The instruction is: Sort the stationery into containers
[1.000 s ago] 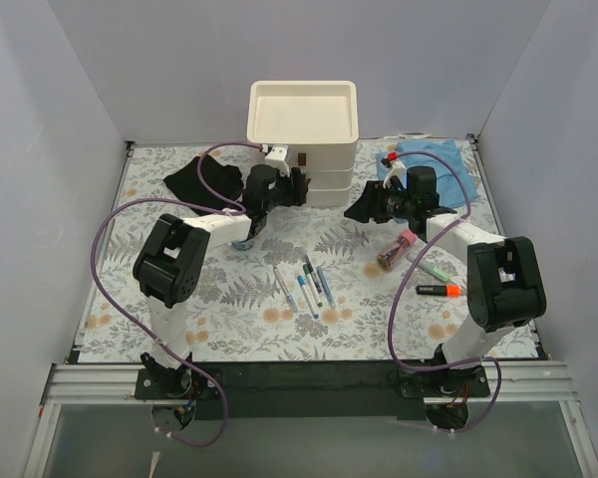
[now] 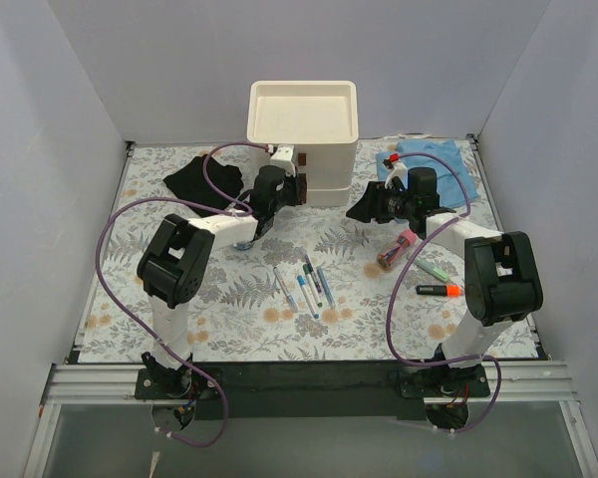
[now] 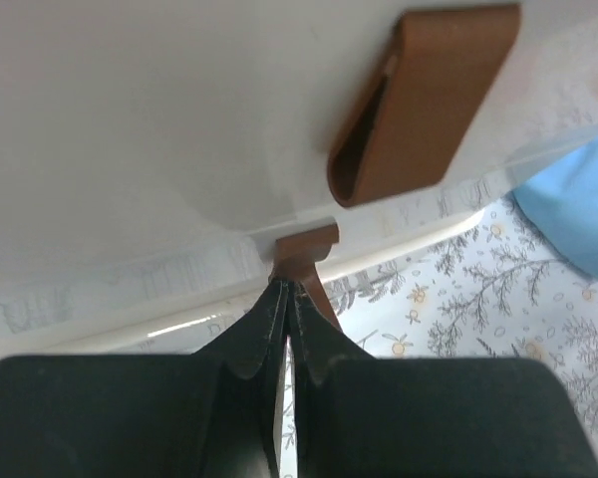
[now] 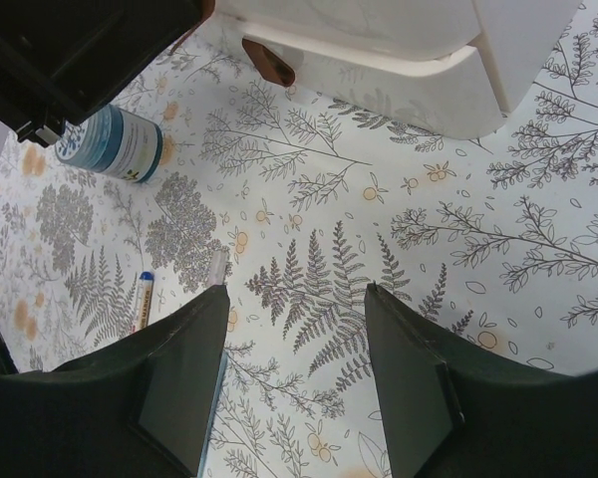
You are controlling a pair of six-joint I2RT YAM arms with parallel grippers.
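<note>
My left gripper is shut at the front of the white drawer unit [image 2: 302,112], its tips at a brown pull tab [image 3: 307,244] on a lower drawer; the tab is not between them. A larger brown tab [image 3: 429,100] hangs above. My right gripper is open, empty, over the cloth right of the unit's front. Several pens and markers [image 2: 309,284] lie in the middle front. A blue-lidded jar [image 4: 110,139] stands left, partly behind the left arm. A pink-topped jar [image 2: 397,250] with contents lies at the right.
A black cloth [image 2: 194,179] lies at the back left, a blue cloth [image 2: 439,159] at the back right. An orange-and-black marker [image 2: 439,290] and a green item [image 2: 434,269] lie right. The front left of the table is clear.
My left arm has shifted slightly at the drawer unit's front since a second ago. My left gripper has just closed without catching the brown pull tab on the lower drawer. The right arm has moved very little.
</note>
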